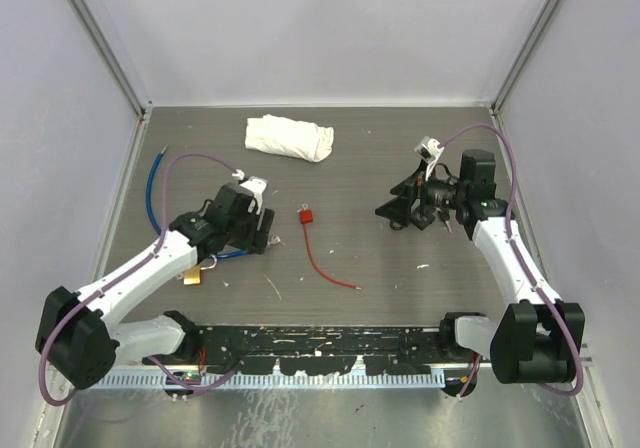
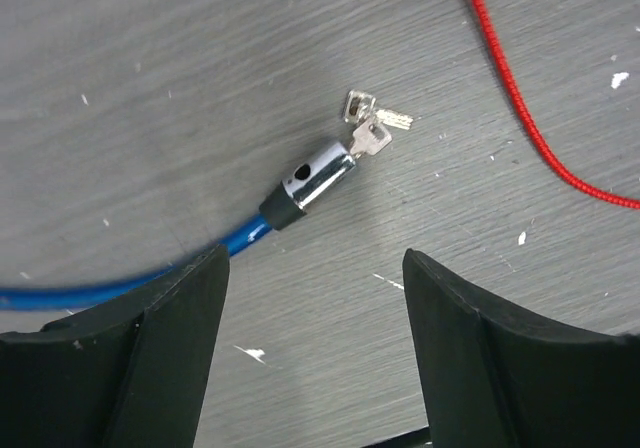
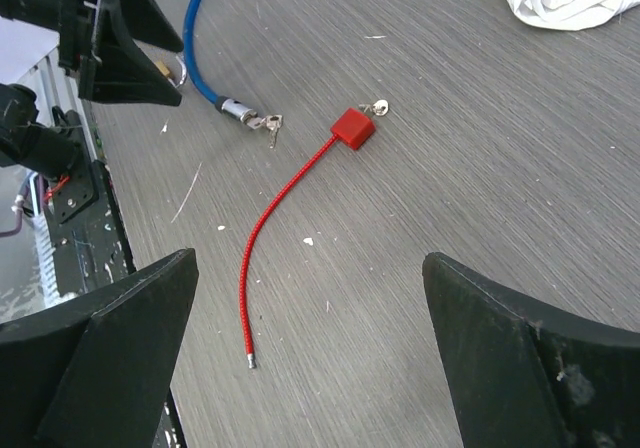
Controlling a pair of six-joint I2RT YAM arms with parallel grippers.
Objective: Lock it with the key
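In the left wrist view a blue cable lock (image 2: 245, 236) ends in a silver cylinder (image 2: 318, 176). One key (image 2: 370, 136) sits at the cylinder's end, with a second key (image 2: 393, 118) loose beside it. My left gripper hangs above the lock, its fingers apart with nothing between them. A red lock (image 3: 353, 128) with a red cable (image 3: 257, 230) lies mid-table, and small keys (image 3: 378, 107) are at its end. My right gripper stands open and empty over the right side of the table.
A brass padlock (image 1: 192, 275) lies on the left near the blue cable. Under my right arm are a black padlock (image 1: 424, 216) and its key, partly hidden. A folded white cloth (image 1: 290, 137) rests at the back. Right back is clear.
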